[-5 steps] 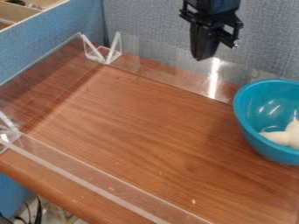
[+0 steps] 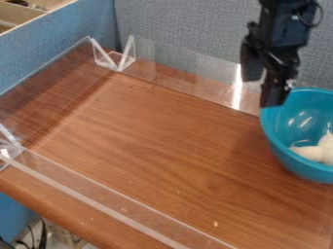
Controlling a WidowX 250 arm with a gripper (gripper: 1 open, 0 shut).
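Observation:
My dark gripper (image 2: 271, 95) hangs at the upper right, its fingers pointing down over the back-left rim of a blue bowl (image 2: 277, 141), open with nothing seen between the fingers. The bowl stands on the wooden table at the right, partly cut off by the frame edge. Inside it lies a pale, cream-coloured object (image 2: 318, 150).
The wooden table (image 2: 150, 156) is bare in the middle and left. Clear plastic barriers with white corner brackets (image 2: 113, 59) run along its edges. A grey wall stands behind, and a blue-sided wooden box (image 2: 19, 39) is at the upper left.
My gripper has moved right and downward from above the back barrier to the bowl's rim. The bowl and its contents look unchanged.

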